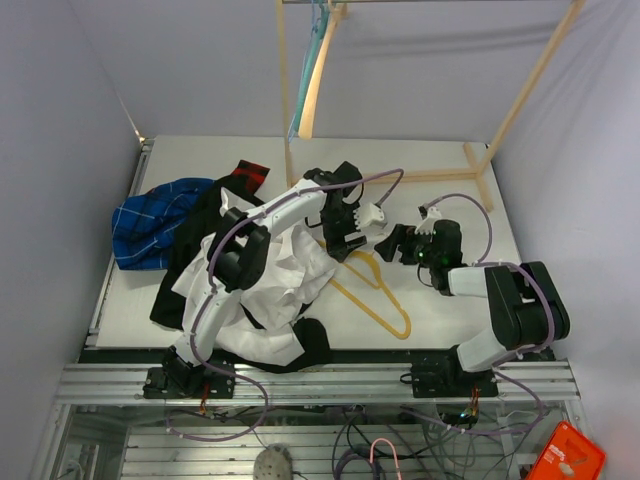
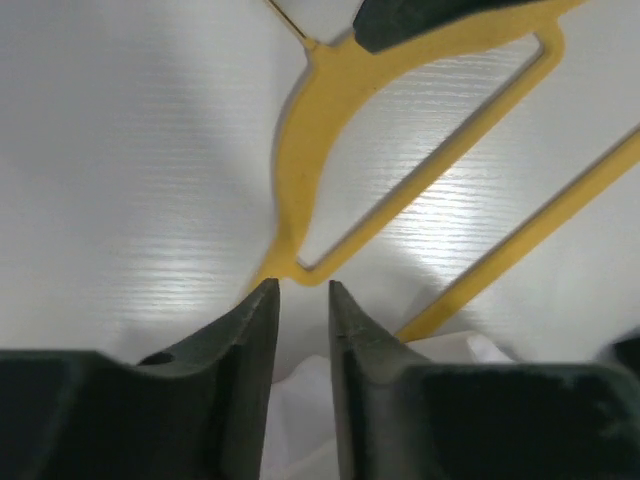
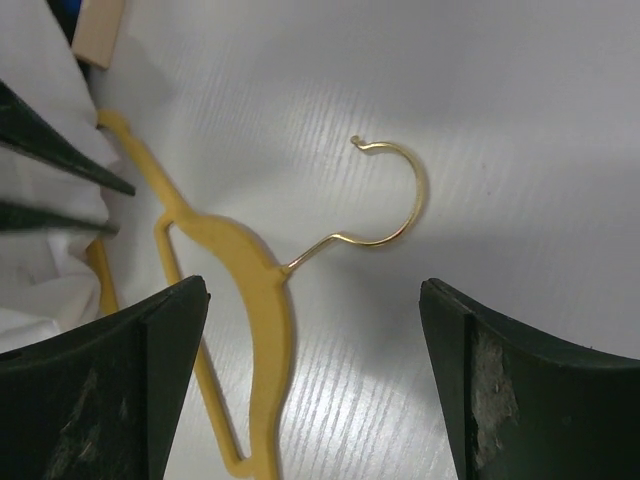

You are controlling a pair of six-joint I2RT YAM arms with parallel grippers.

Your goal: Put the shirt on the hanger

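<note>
The white-and-black shirt (image 1: 262, 315) lies crumpled on the left half of the table. A yellow hanger (image 1: 395, 308) lies flat at its right edge, its left part meeting the white cloth (image 2: 310, 400); whether that end is inside the shirt I cannot tell. My left gripper (image 1: 352, 250) is open over the hanger's left shoulder, a narrow gap between its fingers and nothing gripped. On the right, my right gripper (image 1: 395, 252) stands open near the metal hook (image 3: 418, 195), which shows in the gap between its fingers, not clasped.
Blue plaid cloth (image 1: 160, 225) lies at the far left. A wooden rack (image 1: 430, 175) stands at the back, with blue and wooden hangers (image 1: 318, 75) hanging overhead. The table's right side is mostly bare.
</note>
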